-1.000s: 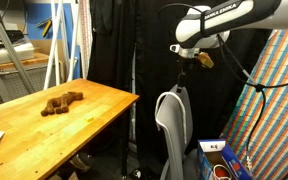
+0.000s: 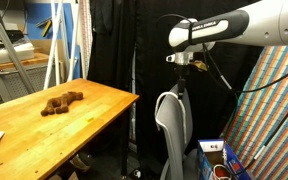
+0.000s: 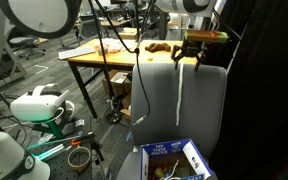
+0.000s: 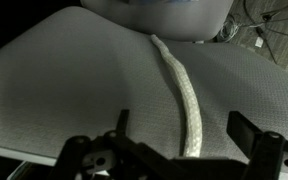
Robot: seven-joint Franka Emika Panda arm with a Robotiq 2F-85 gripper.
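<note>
A long pale strip (image 4: pixel 189 100), like a strap or rope, lies over a grey chair back (image 4: pixel 79 75). Exterior view 2 shows the same strip (image 3: pixel 180 95) hanging down the middle of the chair back (image 3: pixel 210 100). My gripper is open in the wrist view, its two fingers (image 4: pixel 112 147) wide apart on either side of the strip, with neither pad touching it. From the side, the gripper (image 2: pixel 181 80) points down just over the top of the chair back (image 2: pixel 171 115).
A wooden table (image 2: pixel 99 108) with a brown plush toy (image 2: pixel 63 102) stands left of the chair. On the chair seat, a blue and white box (image 3: pixel 191 154) holds several small things. Black curtain hangs behind the arm.
The arm has come down and a little to the left in exterior view 1, bringing the gripper closer to the chair top. Chair, toy and box have not moved.
</note>
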